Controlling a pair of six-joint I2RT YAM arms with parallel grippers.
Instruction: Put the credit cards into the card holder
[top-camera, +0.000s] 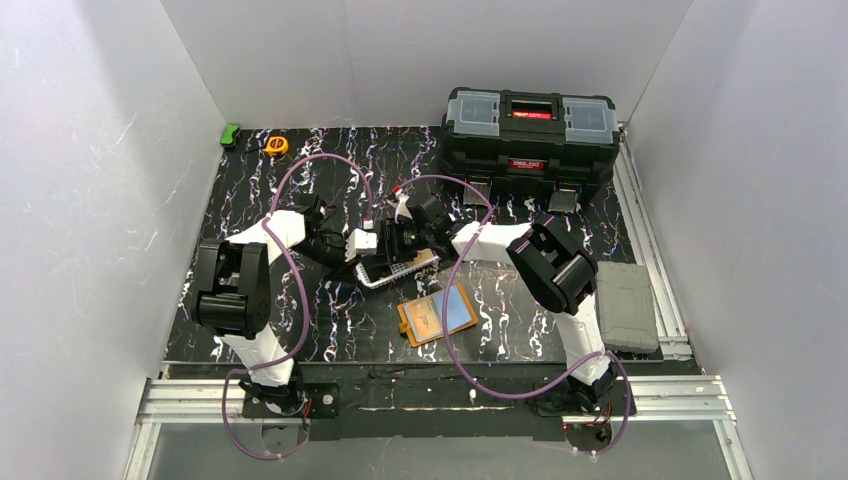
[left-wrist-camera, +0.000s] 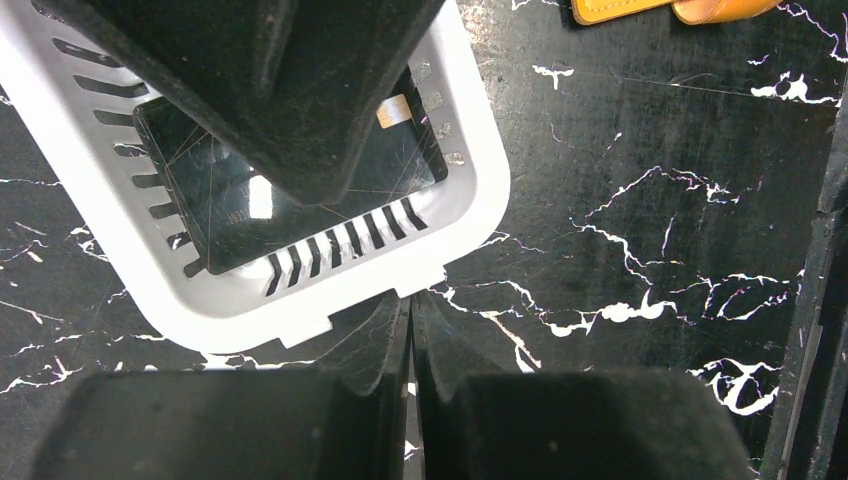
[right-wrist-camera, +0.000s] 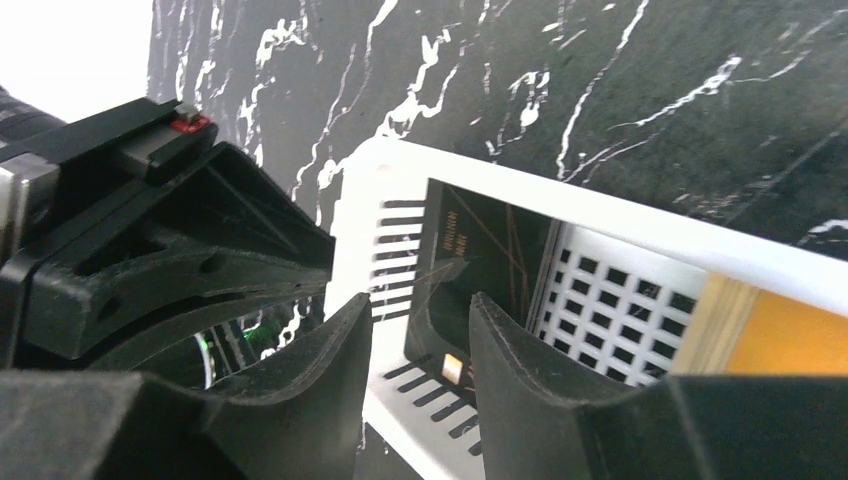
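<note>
Inside the white basket (top-camera: 400, 273) a black card (left-wrist-camera: 222, 215) lies flat at one end, and an orange card (right-wrist-camera: 790, 340) is partly visible toward the other. The open card holder (top-camera: 438, 315), brown-orange with a tan and a pale blue card face showing, rests on the table in front of the basket. My right gripper is open over the black card, nothing held between its fingers. At the basket's outer edge my left gripper is shut, fingertips by a rim tab; whether they pinch it, I cannot tell.
At the back right stands a large black toolbox (top-camera: 530, 145), with a grey case (top-camera: 626, 308) on the right side. An orange tape measure (top-camera: 276, 146) and a green object (top-camera: 230, 135) sit at the back left. The front left table is clear.
</note>
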